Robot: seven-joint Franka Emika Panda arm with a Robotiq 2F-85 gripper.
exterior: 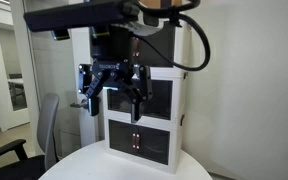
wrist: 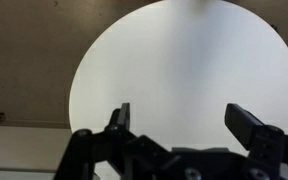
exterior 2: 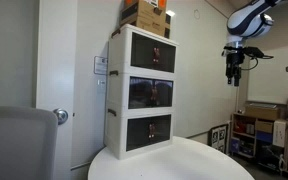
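My gripper (exterior: 115,104) hangs in the air above the round white table, its fingers spread apart with nothing between them. Both fingertips also show wide apart low in the wrist view, where the gripper points down at bare tabletop (wrist: 184,65). A white cabinet of three stacked units with dark doors (exterior 2: 150,93) stands upright on the table (exterior 2: 184,162). All its doors look closed. In exterior view 1 the arm covers part of the upper units; the bottom unit's doors (exterior: 156,146) and their reddish handles are clear.
A brown box (exterior 2: 146,16) sits on top of the cabinet. An office chair (exterior: 42,135) is beside the table at left. Shelving with boxes (exterior 2: 264,130) stands at the far right. The tabletop in front of the cabinet is free.
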